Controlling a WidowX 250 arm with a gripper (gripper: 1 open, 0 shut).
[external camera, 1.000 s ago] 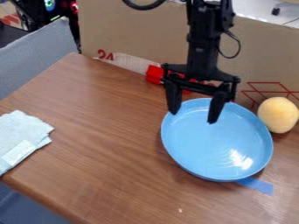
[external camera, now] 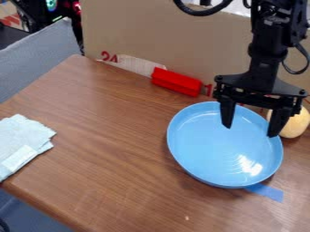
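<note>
My gripper [external camera: 252, 121] is open, pointing down over the right part of a light blue plate [external camera: 218, 149]. A pale yellow round object [external camera: 293, 123] sits right of the plate, partly hidden behind the gripper's right finger. A red block [external camera: 176, 81] lies at the back of the table against the cardboard.
A folded pale cloth [external camera: 20, 143] lies at the left of the wooden table [external camera: 109, 154], whose middle-left is clear. A cardboard wall [external camera: 145, 32] stands along the back. A strip of blue tape [external camera: 266, 191] is below the plate.
My gripper has moved right across the plate, toward the yellow object, which it now partly covers. The red block is now uncovered. The plate and cloth have not moved.
</note>
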